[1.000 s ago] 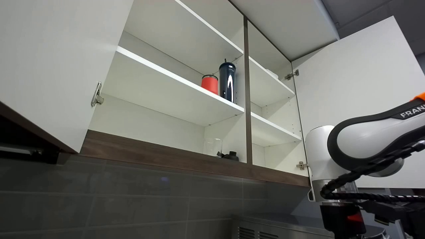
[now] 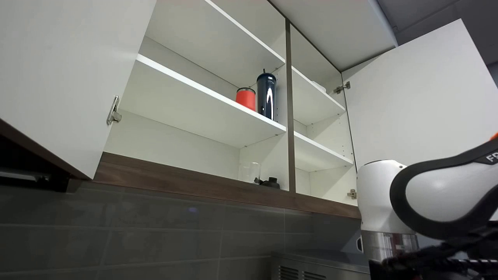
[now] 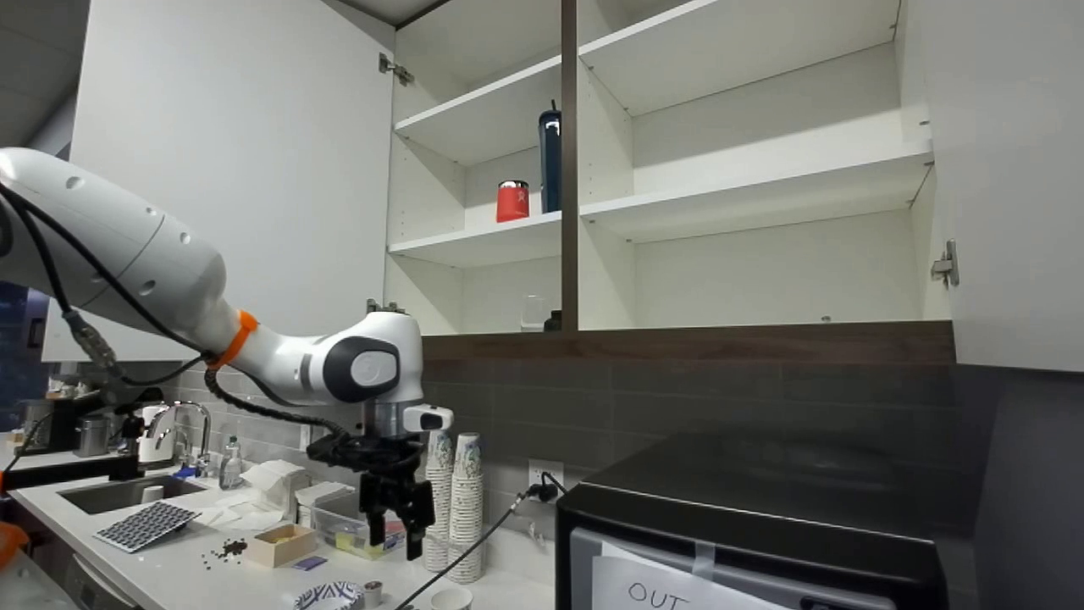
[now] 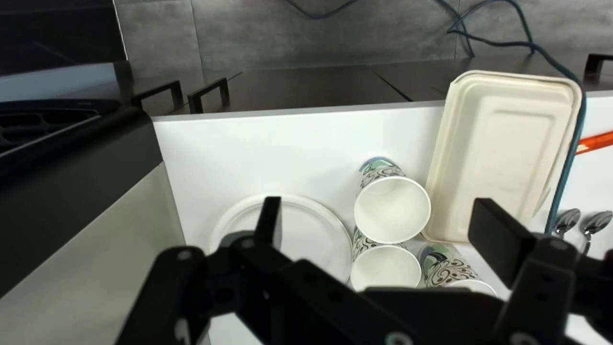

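My gripper [image 3: 396, 539] points down over the white counter, below the open wall cabinet, in exterior view 2. From the wrist view, the gripper is open, its black fingers wide apart and nothing held. Paper cups show beneath and between the fingers: one upper cup [image 4: 393, 210], a second cup [image 4: 386, 269] close below it, and a third lying partly hidden behind the gripper. A round white plate [image 4: 313, 235] lies by the left finger, partly covered. Beside the right finger is a beige rectangular tray [image 4: 500, 143].
A red cup [image 3: 513, 202] and dark blue tumbler [image 3: 550, 163] stand on a cabinet shelf. Tall cup stacks [image 3: 467, 503] rise close to the gripper. The black microwave [image 3: 752, 498] flanks it. A cable [image 4: 566, 166] runs along the tray; spoons [image 4: 567, 221] lie further right.
The cabinet items have not moved.
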